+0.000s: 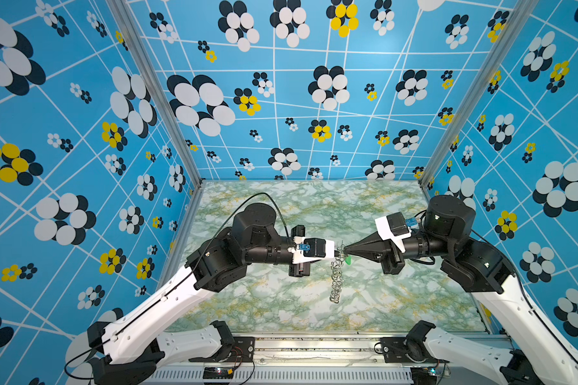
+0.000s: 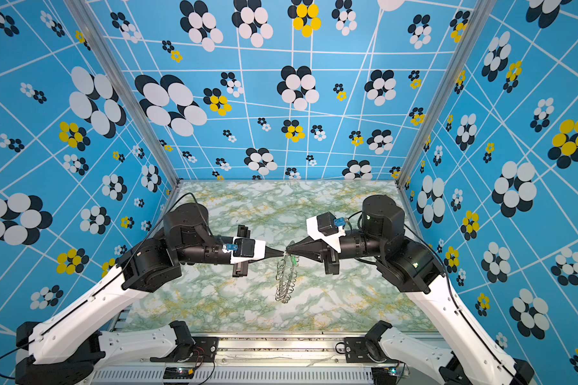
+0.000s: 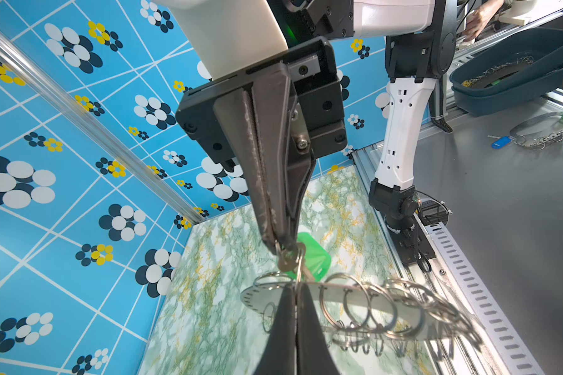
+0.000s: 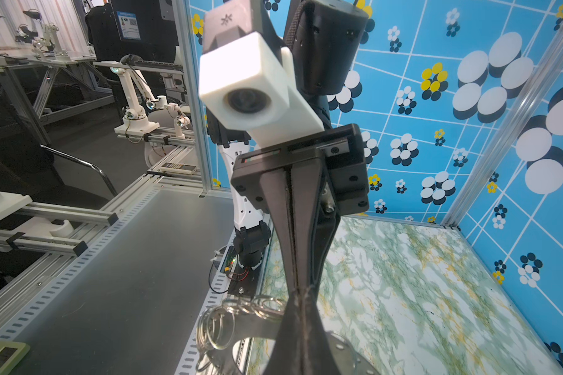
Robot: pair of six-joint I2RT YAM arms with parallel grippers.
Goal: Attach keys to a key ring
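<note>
A long metal loop (image 2: 280, 282) strung with several silver rings hangs in the air between my two grippers. My left gripper is shut on a thin edge of it, at the top of the loop. Opposite, my right gripper is shut, its tips touching a small silver ring and a brass-coloured piece. A green tag or key head (image 3: 314, 256) hangs just behind those tips. Whether the right fingers pinch the ring or the key is hard to tell. In the right wrist view the loop's rings (image 4: 222, 325) show left of the fingers.
The marbled mat (image 1: 250, 308) under the arms looks bare. Beyond its front edge stands a dark tub (image 3: 513, 75) with chain inside, and a blue-tagged key (image 3: 500, 142) lies nearby on the grey surface. Patterned walls enclose the back and sides.
</note>
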